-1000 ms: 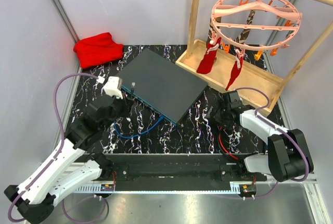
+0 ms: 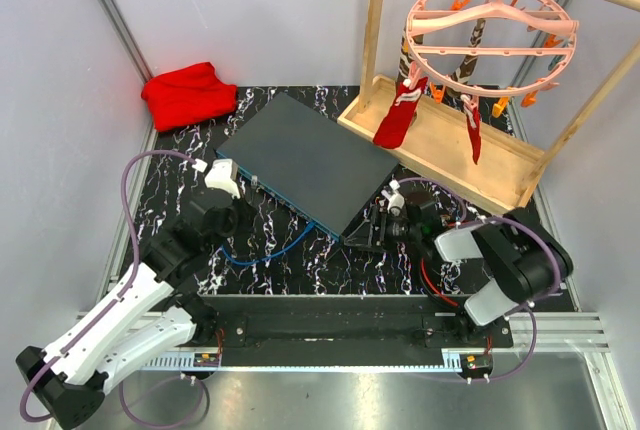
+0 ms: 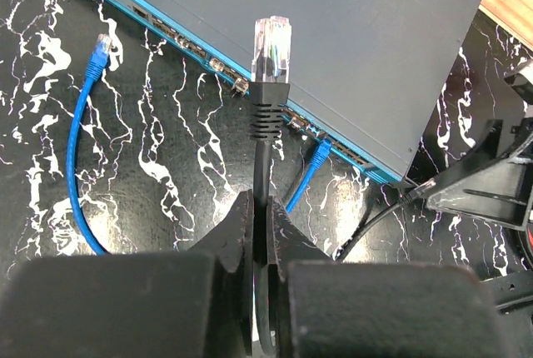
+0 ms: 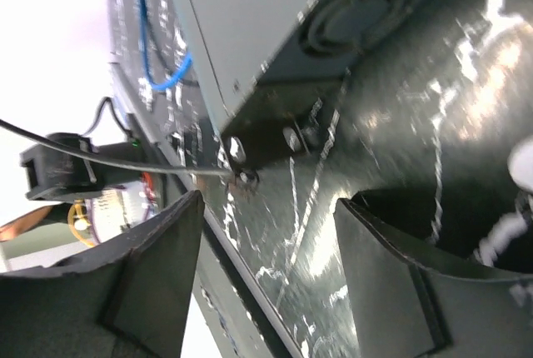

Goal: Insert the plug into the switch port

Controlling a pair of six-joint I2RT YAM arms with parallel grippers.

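Observation:
A flat dark switch (image 2: pixel 305 160) lies on the marble surface, its port row (image 3: pixel 204 58) along the blue front edge. My left gripper is shut on a black network cable whose clear plug (image 3: pixel 271 50) points up over the switch. A blue cable's plug (image 3: pixel 321 152) sits at the port row; its other end lies loose to the left. My right gripper (image 2: pixel 365 240) is low at the switch's near right corner, fingers parted, with nothing clearly between them in the right wrist view (image 4: pixel 266 266).
A red cloth (image 2: pixel 188 95) lies at the back left. A wooden rack (image 2: pixel 440 150) with a pink hanger ring (image 2: pixel 490 25) stands at the back right. Red cables (image 2: pixel 430 280) lie by the right arm. Marble in front of the switch has a blue cable lying on it.
The right arm has moved left to the switch's near right corner, its upper part swinging. My left gripper has shifted only slightly.

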